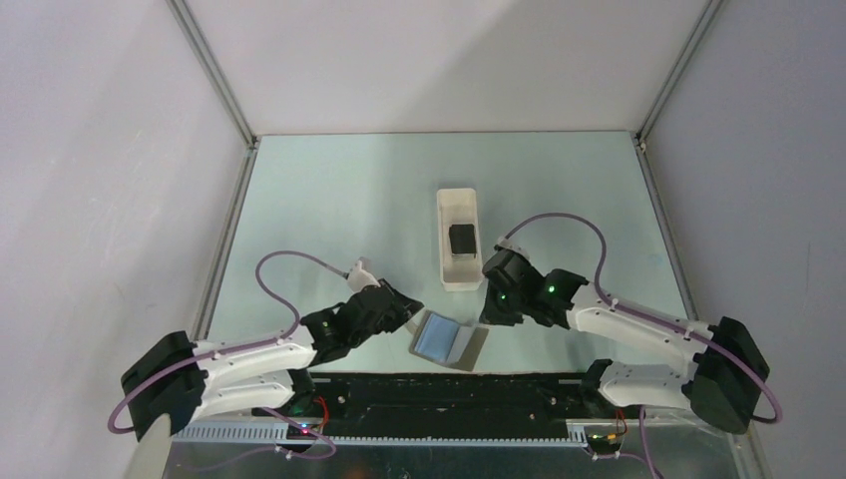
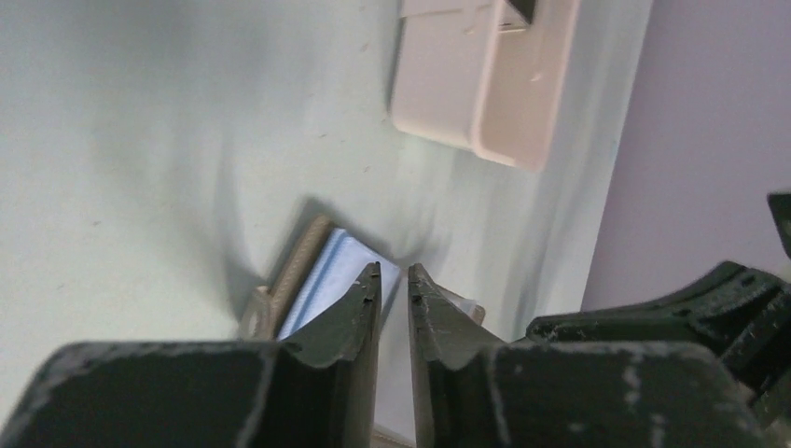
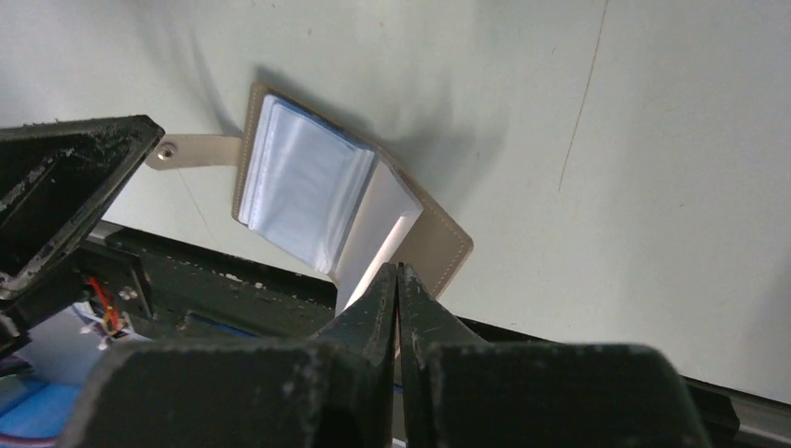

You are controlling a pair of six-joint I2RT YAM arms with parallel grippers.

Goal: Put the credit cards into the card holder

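The card holder (image 1: 435, 337) lies open near the table's front edge, grey-brown with clear bluish sleeves. One sleeve page (image 3: 370, 233) stands partly raised, and a strap with a snap (image 3: 196, 151) sticks out on the left. Above the holder's left side, my left gripper is slightly open, a narrow empty gap between its fingers. My right gripper is shut at the holder's right side, nothing visible between its tips; in the top view it (image 1: 489, 321) is by the raised page. I cannot tell whether it touches the page. No separate card shows.
A white tray (image 1: 446, 205) stands behind the holder, with a black object (image 1: 462, 239) inside. Both grippers hang close together over the holder. The table is otherwise clear to the left and behind; a dark ledge (image 1: 459, 399) runs along its front edge.
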